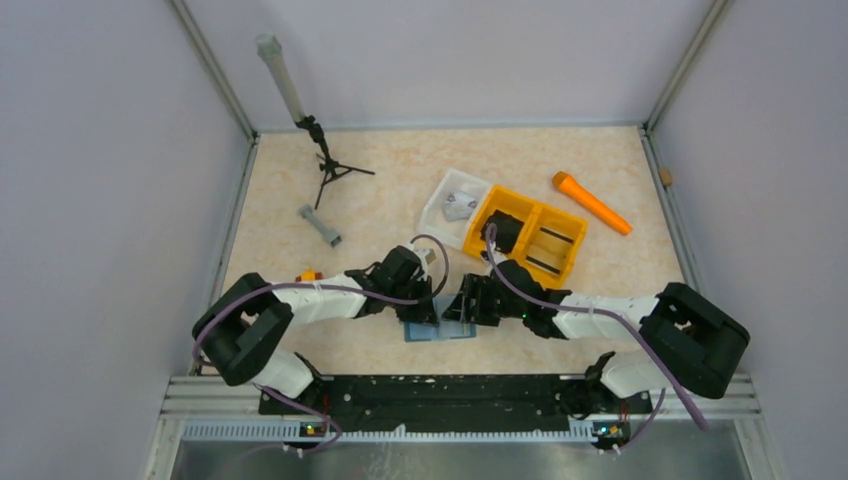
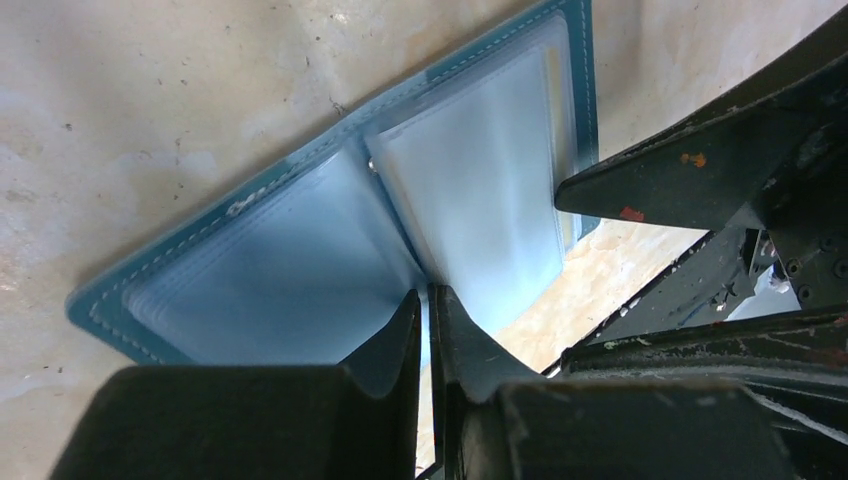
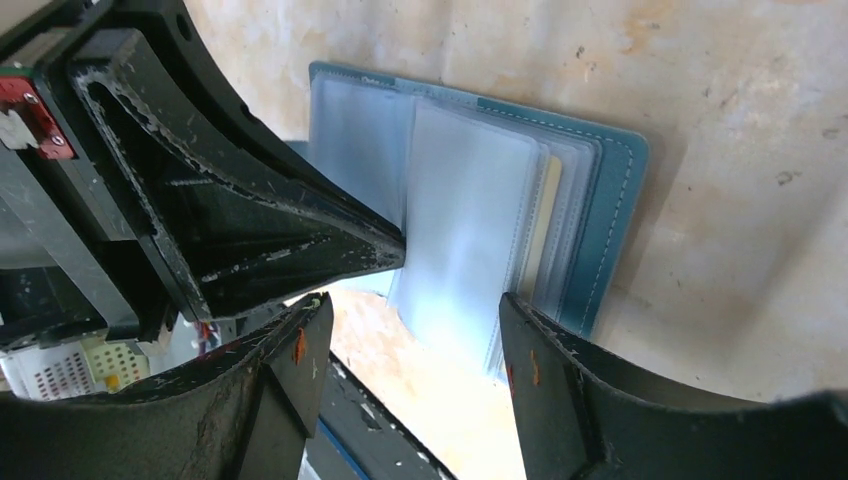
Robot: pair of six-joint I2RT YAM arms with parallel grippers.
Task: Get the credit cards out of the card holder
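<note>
The card holder (image 1: 440, 331) lies unfolded on the table, blue-edged with frosted clear pockets. A cream card edge (image 3: 545, 212) shows inside its right-hand pocket (image 3: 465, 200). My left gripper is over the middle of the holder, its fingers close together with a narrow gap between them; whether any pocket film lies in that gap is unclear. My right gripper stands wide open over the right half, one finger (image 3: 535, 345) near the pocket's outer edge. In the top view both grippers partly cover the holder.
Behind stand a white tray (image 1: 432, 212) and an orange tray (image 1: 583, 238) holding a few items. An orange microphone-shaped object (image 1: 592, 203) lies far right. A grey dumbbell-shaped object (image 1: 320, 225) and a tripod (image 1: 325, 165) are at left. Table in front is clear.
</note>
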